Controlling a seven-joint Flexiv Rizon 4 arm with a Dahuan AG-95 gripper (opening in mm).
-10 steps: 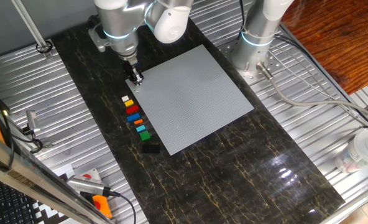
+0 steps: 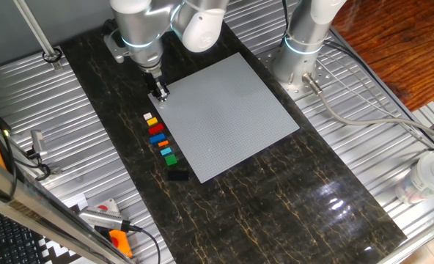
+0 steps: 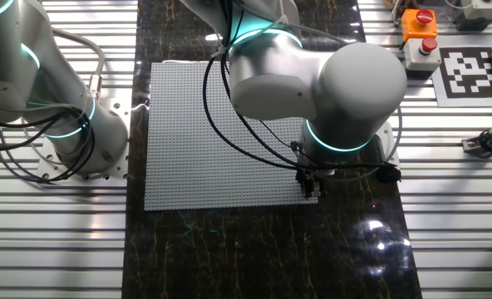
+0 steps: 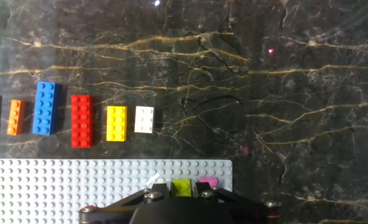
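In the wrist view a lime-green brick [image 4: 181,187] sits between the fingertips of my gripper, near the corner of the grey baseplate [image 4: 78,180]. Whether the fingers press on the brick or only stand on either side is unclear. A pink brick [image 4: 207,182] lies just beyond the right finger, partly hidden by it. Exterior view 1 has the gripper [image 2: 160,95] low at the plate's upper-left corner. Beside the plate lie a white brick [image 4: 144,119], a yellow brick [image 4: 116,123], a red brick [image 4: 81,121], a blue brick [image 4: 45,108] and an orange brick [image 4: 14,117].
The row continues with a light-blue brick [image 2: 166,152], a green brick [image 2: 171,160] and a black piece [image 2: 178,176]. Most of the plate looks bare. An arm base of my own [image 2: 294,70] stands beyond the plate's right side. The dark tabletop [image 2: 276,213] is clear in front.
Almost nothing differs; the arm and gripper have shifted very slightly at the plate's corner. The row of bricks and the plate have stayed put.
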